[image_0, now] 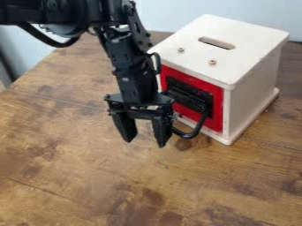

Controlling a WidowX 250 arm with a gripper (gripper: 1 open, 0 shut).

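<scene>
My black gripper [143, 132] hangs pointing down over the wooden table, left of and in front of a pale wooden box [245, 66]. Its two fingers are apart, with nothing visible between them. The box has a slot in its flat top and a red front panel [207, 86] with a black fitting and handle, partly hidden behind my arm.
The brown table [83, 185] is bare in front and to the left. A white wall shows beyond its far edge at the upper left.
</scene>
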